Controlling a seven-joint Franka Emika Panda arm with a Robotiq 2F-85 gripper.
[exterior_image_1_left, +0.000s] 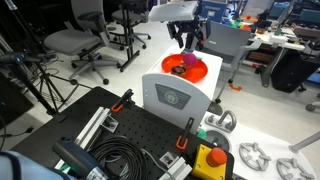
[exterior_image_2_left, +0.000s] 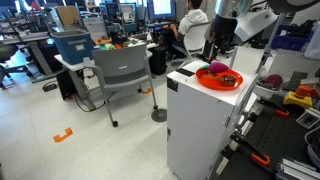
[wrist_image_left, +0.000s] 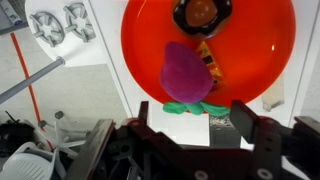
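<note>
A purple vegetable-like toy (wrist_image_left: 185, 72) with green leaves (wrist_image_left: 195, 107) lies in an orange-red plate (wrist_image_left: 135, 25), close to its rim. In the first exterior view the purple toy (exterior_image_1_left: 189, 58) shows just under my gripper (exterior_image_1_left: 187, 43), and the plate (exterior_image_1_left: 204, 73) rests on a white surface. My gripper stands open in the wrist view, its fingers apart at either side of the leaves. Nothing is visibly clasped between them. The second exterior view shows the gripper (exterior_image_2_left: 214, 50) just above the purple toy (exterior_image_2_left: 217, 67).
A dark, scalloped item with a brown centre (wrist_image_left: 200, 12) and a small yellow-black piece (wrist_image_left: 209, 60) share the plate. A grey tap (exterior_image_1_left: 228, 120) and stove burners (exterior_image_1_left: 252, 155) stand to the side. A red-yellow button box (exterior_image_1_left: 211, 160) is in the foreground.
</note>
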